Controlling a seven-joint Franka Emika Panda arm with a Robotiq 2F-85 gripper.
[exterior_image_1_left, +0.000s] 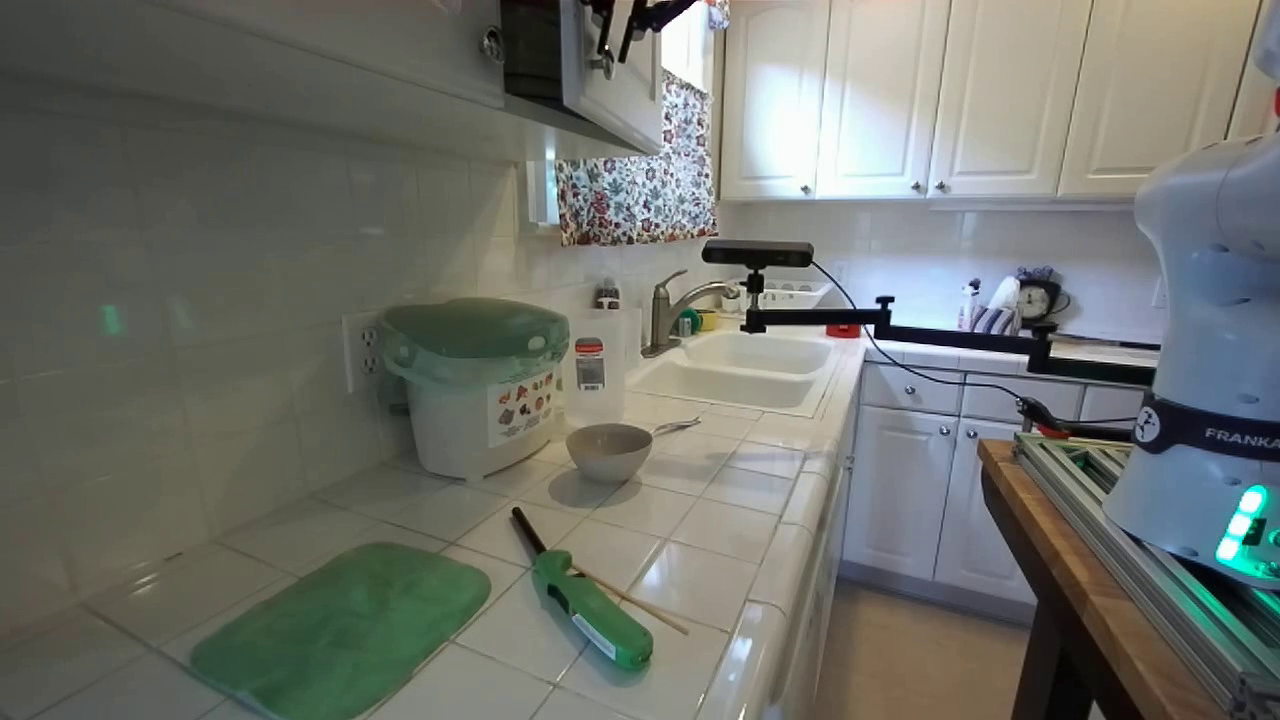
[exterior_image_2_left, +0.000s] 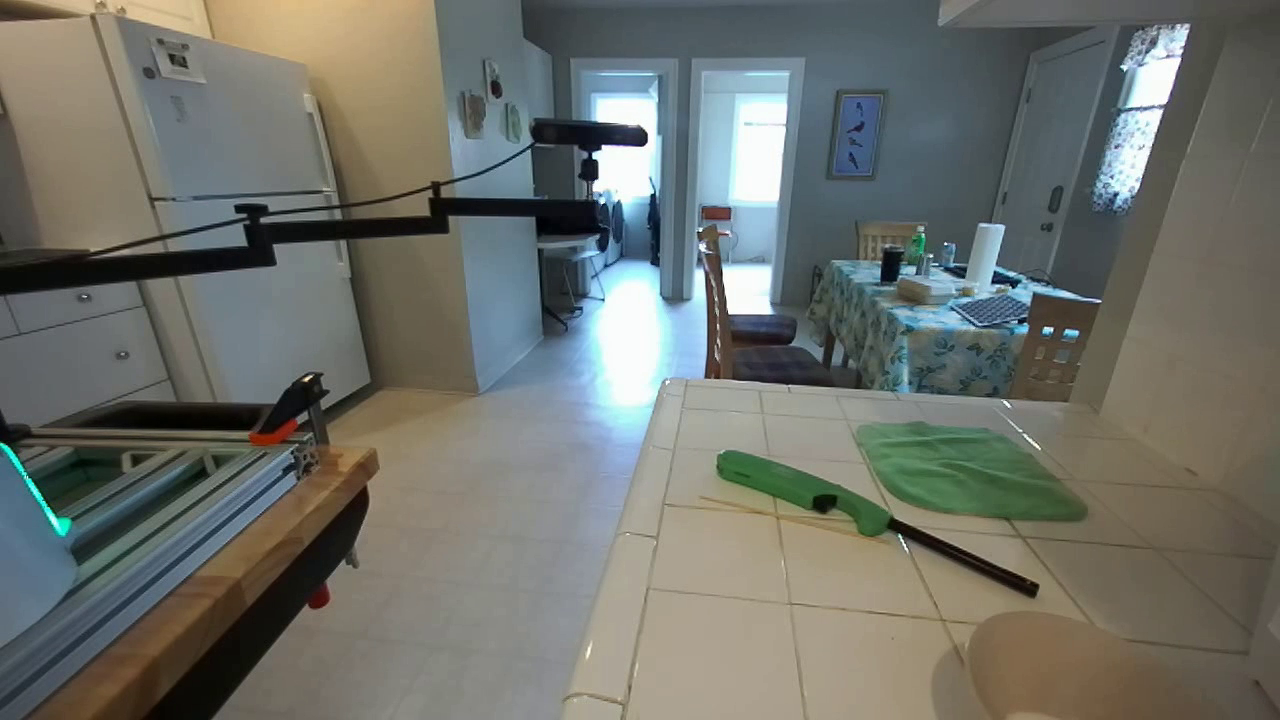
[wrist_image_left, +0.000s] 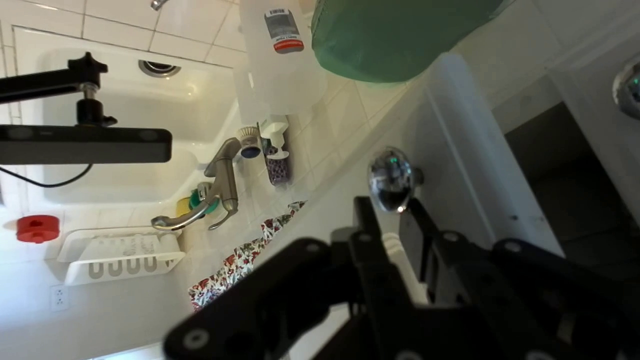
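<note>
High at the top of exterior view 1, a white upper cabinet door (exterior_image_1_left: 625, 102) stands ajar, a dark gap open beside it. Its round chrome knob (wrist_image_left: 391, 179) shows between the fingertips of my gripper in the wrist view. The black fingers (wrist_image_left: 363, 217) close on the knob from both sides. In exterior view 1 the gripper (exterior_image_1_left: 614, 50) is at the door's outer face, mostly cut off by the top edge. The dark cabinet interior (wrist_image_left: 573, 180) shows past the door's edge.
Beside the opening, the neighbouring door carries another knob (exterior_image_1_left: 492, 46). On the counter below are a green-lidded bin (exterior_image_1_left: 480, 384), a clear jug (exterior_image_1_left: 591, 390), a bowl (exterior_image_1_left: 609, 452), a green lighter (exterior_image_1_left: 594, 610) and a green cloth (exterior_image_1_left: 348, 630). A camera arm (exterior_image_1_left: 960, 340) spans the sink side.
</note>
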